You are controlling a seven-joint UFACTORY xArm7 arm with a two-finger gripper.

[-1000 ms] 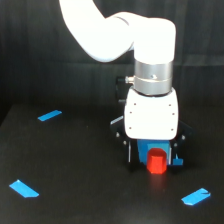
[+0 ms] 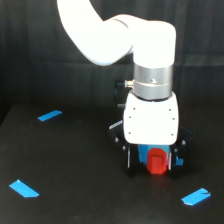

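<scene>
A small red block (image 2: 157,161) rests on the dark table, right of the middle of the view. Directly behind it shows a blue piece (image 2: 144,149), largely covered by the white hand. My gripper (image 2: 149,160) is low over these two, pointing down. Its thin fingers stand wide apart, one left of the red block with a gap and one close to its right side. The fingers look open. Whether either finger touches a block cannot be made out.
Blue tape strips mark the table at the back left (image 2: 50,115), front left (image 2: 24,188) and front right (image 2: 196,197). A dark curtain hangs behind. The table on the left is clear.
The arm and gripper have come down slightly around the red block. The red block and the tape strips look unmoved.
</scene>
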